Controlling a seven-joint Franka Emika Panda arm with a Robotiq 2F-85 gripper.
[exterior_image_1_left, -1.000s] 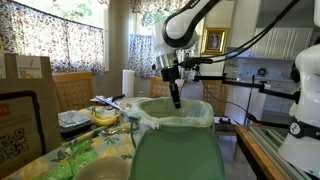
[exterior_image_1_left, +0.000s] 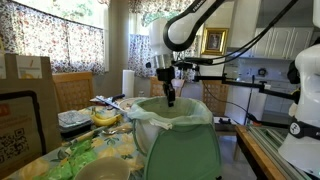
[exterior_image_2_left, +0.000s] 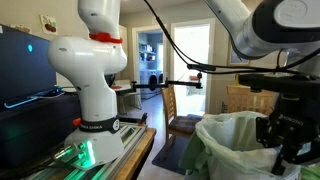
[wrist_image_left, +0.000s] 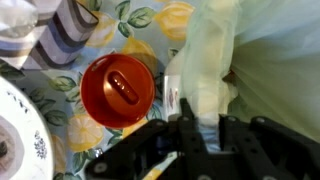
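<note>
A pale green, translucent bag (exterior_image_1_left: 188, 122) lines a white bin (exterior_image_1_left: 146, 133) at the table's edge, its mouth spread wide. My gripper (exterior_image_1_left: 171, 101) points down at the bag's far rim, with the arm reaching in from the right. In the wrist view, gathered plastic of the bag (wrist_image_left: 212, 60) runs down to the gripper, which is shut on it. From the other side, the gripper (exterior_image_2_left: 278, 150) covers part of the bag (exterior_image_2_left: 225, 132). The exact grip on the plastic is partly hidden by the fingers.
A red cup (wrist_image_left: 117, 92) with something red inside stands beside the gripper on the flowered tablecloth. A white plate (wrist_image_left: 22, 135) lies farther left. A dark green panel (exterior_image_1_left: 185, 155) stands before the bin; a cardboard box (exterior_image_1_left: 28, 120) is at left.
My gripper has shifted slightly left. The bag's rim has changed shape, and the green panel's left edge now sits farther right, with a pale side of the bin showing beside it.
</note>
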